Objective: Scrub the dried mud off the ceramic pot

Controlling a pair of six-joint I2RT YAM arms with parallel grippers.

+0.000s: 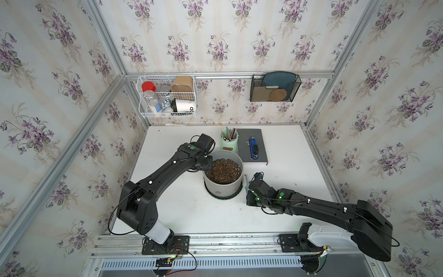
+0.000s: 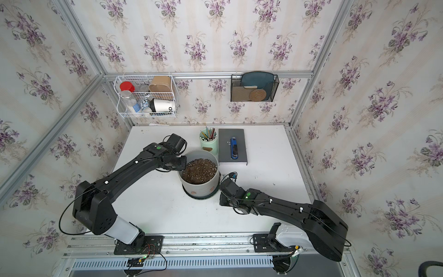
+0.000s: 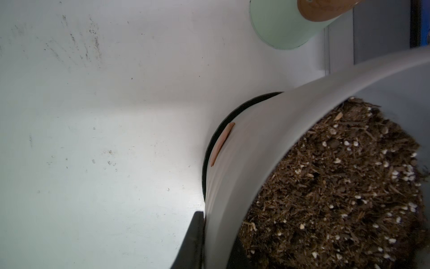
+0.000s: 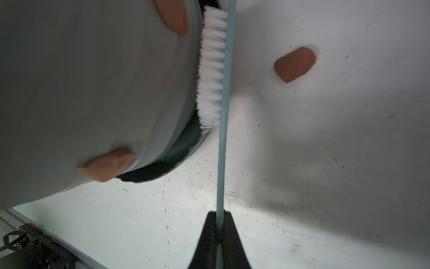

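Note:
The pale ceramic pot [image 1: 223, 188], filled with soil, stands in a dark green saucer [image 2: 199, 198]. My left gripper is shut on the pot's left rim, one finger inside and one outside. My right gripper is shut on the thin blue handle of a brush [image 4: 226, 67]. The white bristles face the pot's right side; whether they touch its wall cannot be told. Brown mud patches [image 4: 107, 165] cling to the pot's outer wall in the right wrist view. Another mud patch [image 3: 222, 144] sits on its far left side.
A loose brown piece [image 4: 295, 64] lies on the table right of the brush. Behind the pot stand a green pencil cup [image 1: 229, 141] and a grey box [image 1: 246, 150] with a blue tool [image 1: 253, 147] on it. The front table is clear.

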